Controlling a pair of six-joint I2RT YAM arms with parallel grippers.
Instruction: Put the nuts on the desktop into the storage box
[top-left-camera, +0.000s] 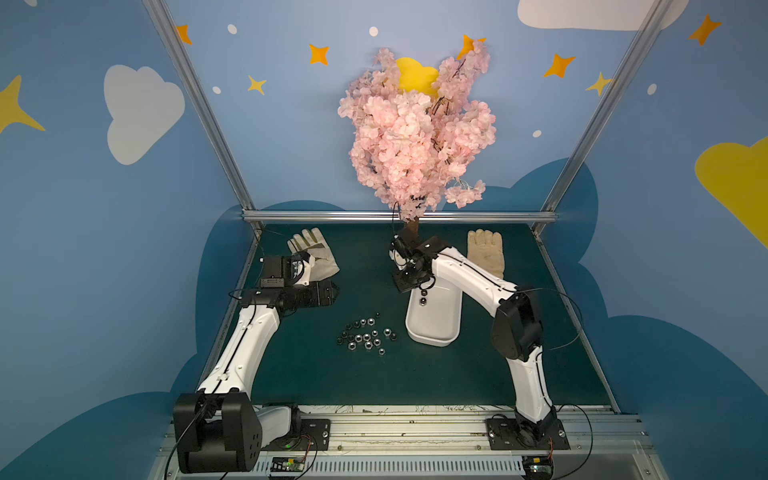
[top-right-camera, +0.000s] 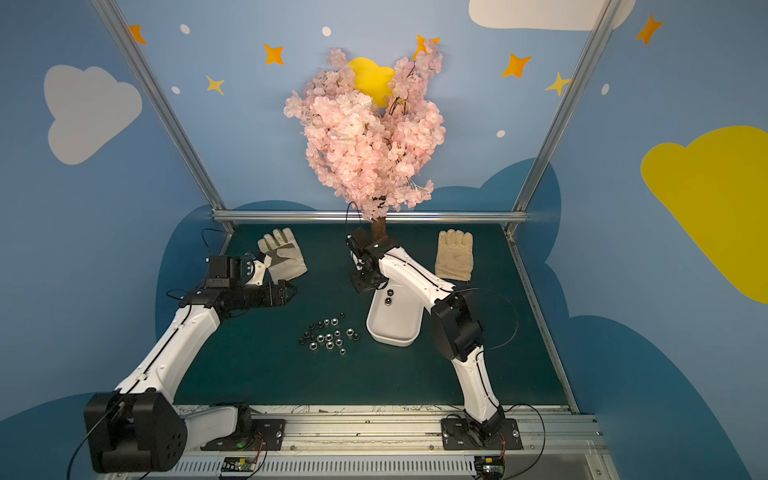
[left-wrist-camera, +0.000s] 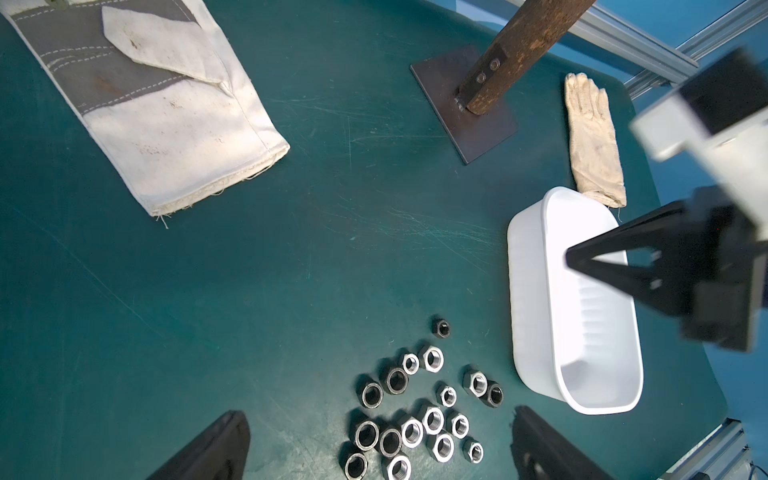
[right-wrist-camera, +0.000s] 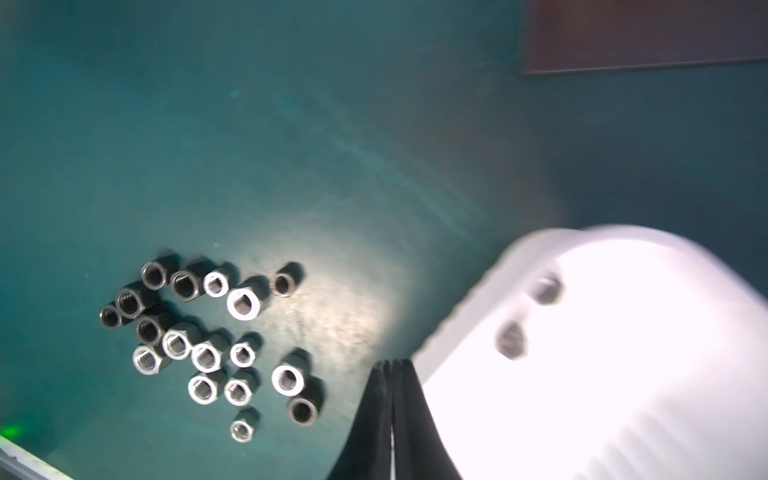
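Note:
Several silver and dark nuts lie grouped on the green desktop, left of the white storage box. Inside the box, two blurred nuts sit toward its back left. My right gripper is shut above the box's back left edge; between its fingertips I see nothing, and in the left wrist view its fingers come together at a point. My left gripper hangs over the left side of the desk, its fingers wide apart and empty.
A pink blossom tree stands behind the box on a dark base plate. One work glove lies back left, another glove back right. The desk in front of the nuts is clear.

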